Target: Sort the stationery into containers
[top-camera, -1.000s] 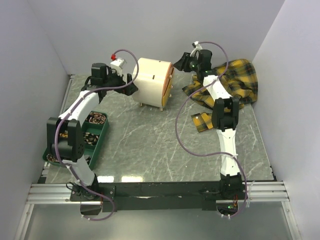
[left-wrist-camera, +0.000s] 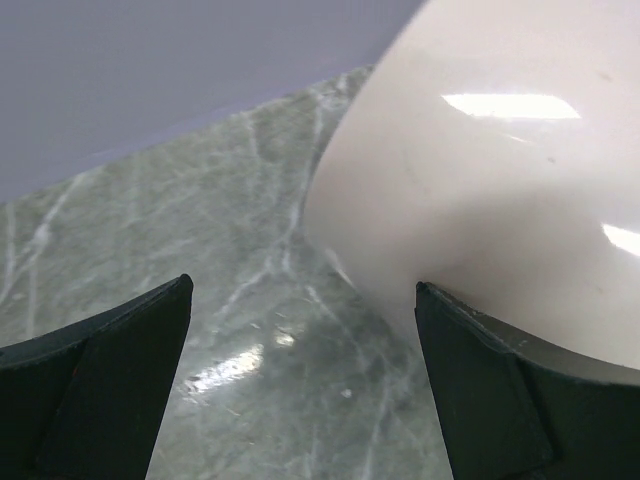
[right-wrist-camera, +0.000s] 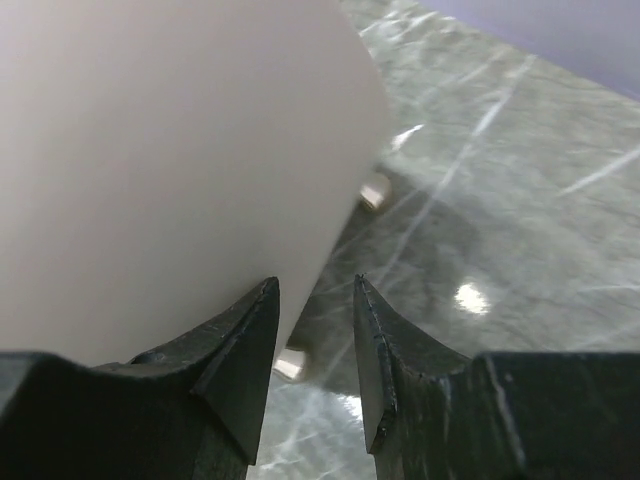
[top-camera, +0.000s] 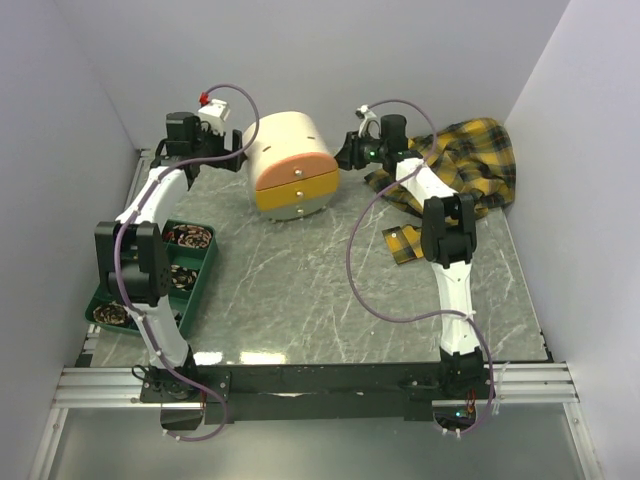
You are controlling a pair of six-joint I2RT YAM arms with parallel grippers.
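Observation:
A small rounded cabinet (top-camera: 283, 140) stands at the back middle in the top view. Its front, with an orange top drawer (top-camera: 296, 169), a yellow drawer (top-camera: 298, 190) and a grey bottom one, faces toward the front and slightly right. My left gripper (top-camera: 236, 150) is open close beside its left side, and the cream side fills the right of the left wrist view. At its right side is my right gripper, part open, with only a narrow gap and nothing between the fingertips. Several knobs show on the drawers.
A green divided tray (top-camera: 207, 262) holding black patterned pieces stands at the left. A yellow-black checked cloth (top-camera: 470, 165) lies crumpled at the back right, with a smaller checked piece (top-camera: 404, 244) in front. The middle table is bare.
The cabinet has turned so its drawers swing from facing right to facing the front. Both grippers have shifted left along with it.

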